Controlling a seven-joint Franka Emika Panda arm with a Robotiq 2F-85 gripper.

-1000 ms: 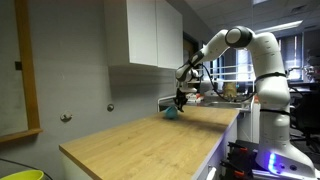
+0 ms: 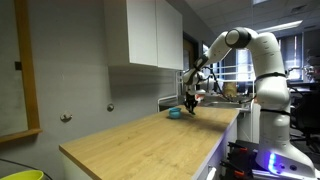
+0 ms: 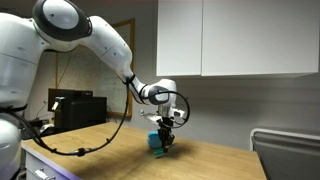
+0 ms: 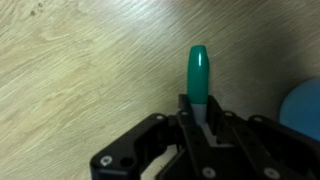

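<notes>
A slim green stick-like object (image 4: 198, 72) stretches out from between the fingertips of my gripper, which is shut on it. In exterior view 2, the gripper (image 3: 163, 143) hangs low over the table with the green object (image 3: 158, 152) beneath it. Beside it sits a blue bowl (image 3: 154, 136); its rounded edge also enters the wrist view as a blue bowl (image 4: 305, 108) at the right. Exterior view 1 has the blue bowl (image 2: 174, 112) left of the gripper (image 2: 191, 108). Whether the green tip touches the table is hard to tell.
Around the gripper, the wooden table (image 2: 130, 142) is largely bare, with wide free room toward its near end. White cabinets (image 2: 150, 35) hang above the table along the wall. A grey sink-like object (image 2: 210, 99) lies beyond the gripper.
In exterior view 1 the gripper has shifted right, from close to the bowl to a spot clear of it. The bowl looks about where it was.
</notes>
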